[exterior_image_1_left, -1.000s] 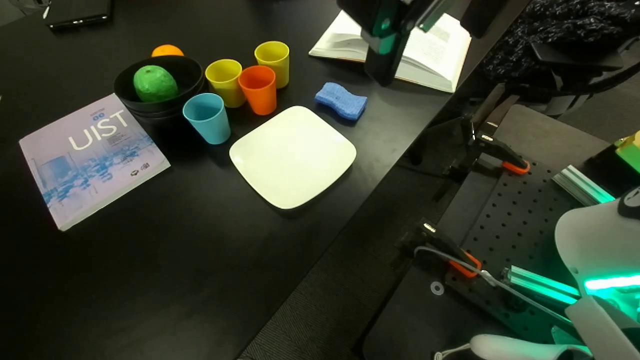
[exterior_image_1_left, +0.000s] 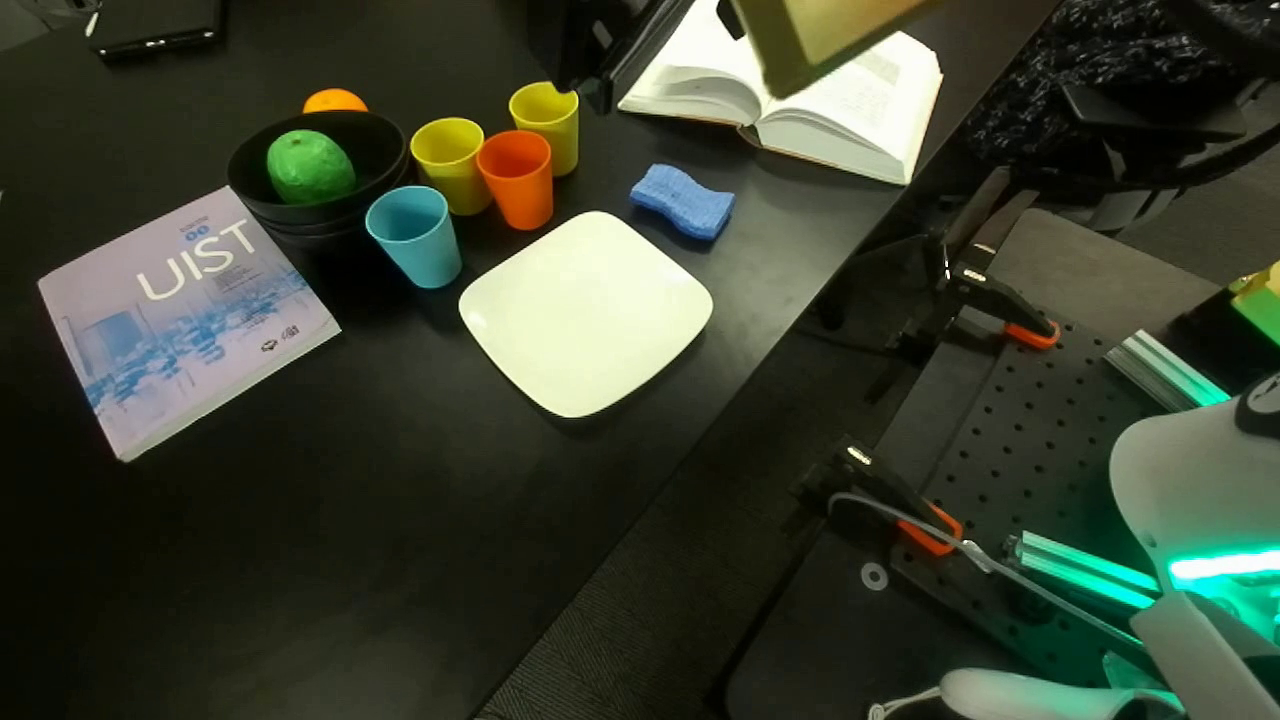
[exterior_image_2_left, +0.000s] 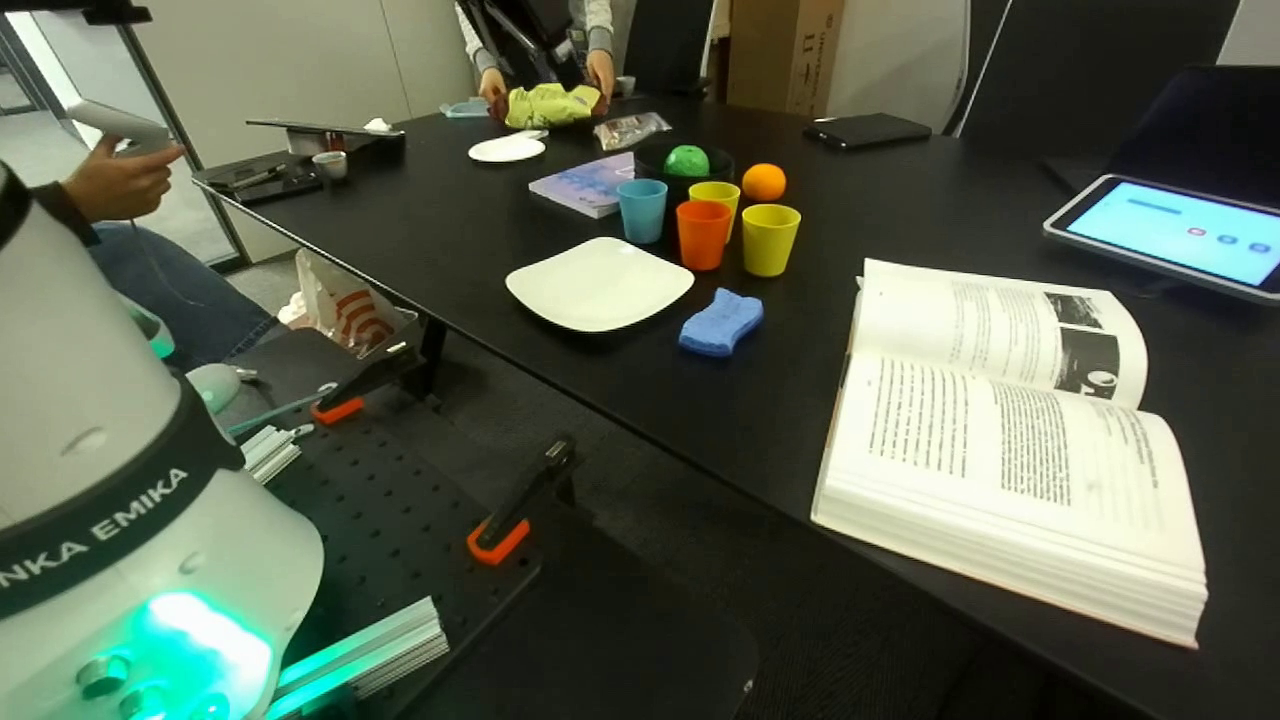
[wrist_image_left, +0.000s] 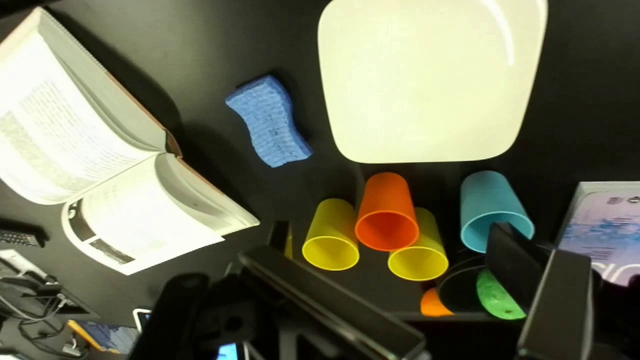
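Observation:
My gripper stands open in the wrist view, its dark fingers spread wide with nothing held between them. It hangs above the table, so the cups beyond show through the gap. In exterior view 1, part of the dark hand (exterior_image_1_left: 600, 48) enters at the top edge, its fingertips unclear. The white plate (exterior_image_1_left: 585, 314) lies empty. Beside it are the blue sponge (exterior_image_1_left: 683, 200), orange cup (exterior_image_1_left: 518, 180), blue cup (exterior_image_1_left: 414, 236) and two yellow cups, one nearer the orange cup (exterior_image_1_left: 450, 166) and one farther back (exterior_image_1_left: 546, 126).
A green fruit (exterior_image_1_left: 310, 166) sits in black bowls (exterior_image_1_left: 378, 150), an orange (exterior_image_1_left: 335, 101) behind. The UIST book (exterior_image_1_left: 186, 312) lies left; an open book (exterior_image_2_left: 984, 420) lies right. A tablet (exterior_image_2_left: 1170, 234) stands farther back. The table's near left in exterior view 1 is clear.
The hand has shifted left and up in exterior view 1, uncovering more of the open book. A blurred pale-yellow block now shows at the top. The tabletop objects have not moved.

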